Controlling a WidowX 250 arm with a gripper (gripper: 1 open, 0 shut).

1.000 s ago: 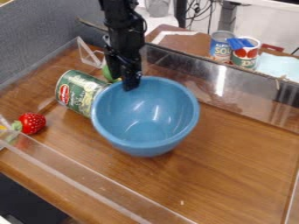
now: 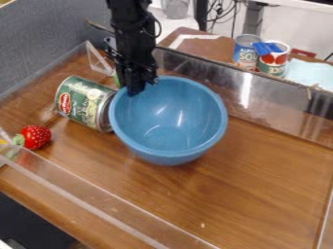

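A blue plastic bowl sits on the wooden tray floor, tipped a little and touching the green Del Monte can, which lies on its side at its left. My black gripper reaches down from the top to the bowl's upper-left rim. Its fingertips are dark and partly hidden there, so whether they are closed on the rim is unclear.
A red strawberry lies at the left near the clear front wall. Outside the tray's back wall stand two cans and a pale cloth. The right half of the tray is clear.
The bowl has shifted slightly up and back, away from the front wall, with the gripper staying at its rim. The can has shifted slightly.
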